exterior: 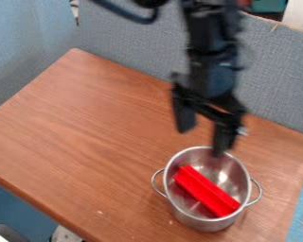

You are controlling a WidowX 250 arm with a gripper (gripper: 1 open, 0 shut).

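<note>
A steel pot [184, 210] with two side handles sits at the lower right of the table. A red block [206, 190] lies inside it. The black gripper [206, 129] hangs above the back of the pot, blurred by motion, its fingers apart and open with nothing visible between them.
The bare wooden table [79, 132] is clear to the left. A grey padded wall [135, 57] runs along the back. A blue strip [299, 213] lies at the right edge, and a dark blue area shows beyond the table's lower left.
</note>
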